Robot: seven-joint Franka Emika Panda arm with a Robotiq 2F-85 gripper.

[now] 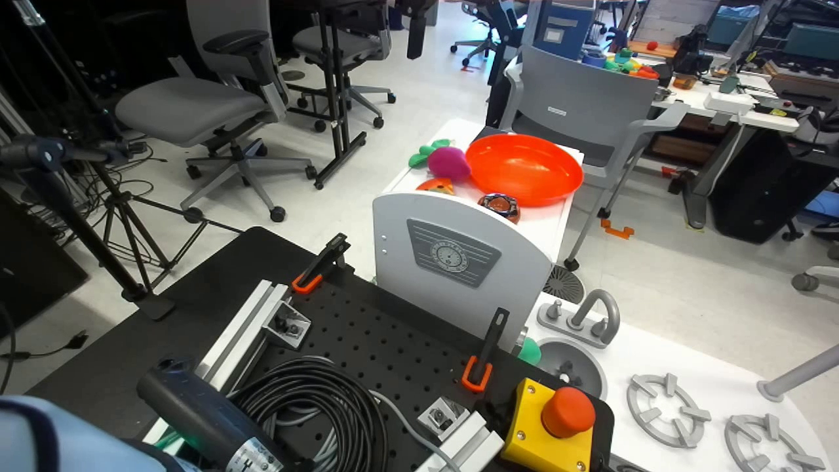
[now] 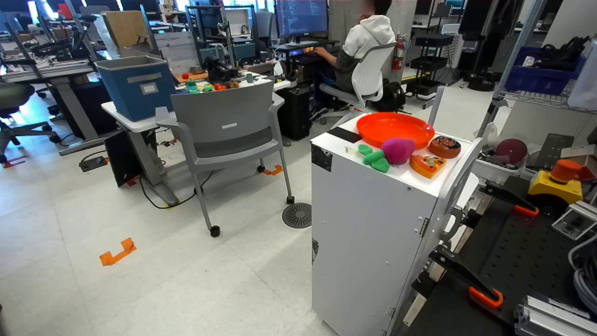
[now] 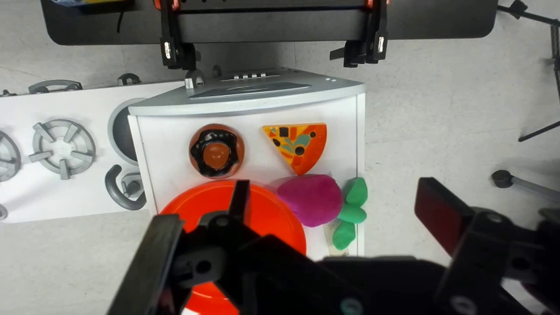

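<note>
An orange-red bowl (image 2: 394, 129) rests on the white cabinet top (image 3: 173, 173). Alongside it lies a magenta toy vegetable (image 3: 310, 199) with green leaves (image 3: 352, 212) at the cabinet's edge. A toy pizza slice (image 3: 302, 144) and a toy donut (image 3: 216, 151) with dark icing lie between the bowl side and the raised grey panel (image 1: 464, 259). My gripper is open above the cabinet top, its fingers wide apart and nothing held. In the wrist view the gripper hides part of the bowl. In exterior view 1 its dark fingers (image 1: 416, 35) show near the top edge.
The grey panel stands upright between the toys and the black pegboard table (image 1: 370, 330), which carries clamps, coiled cables (image 1: 314, 409) and a red-topped emergency button (image 1: 567, 412). A grey chair (image 2: 226, 123) stands behind the cabinet. A toy sink and stove adjoin it.
</note>
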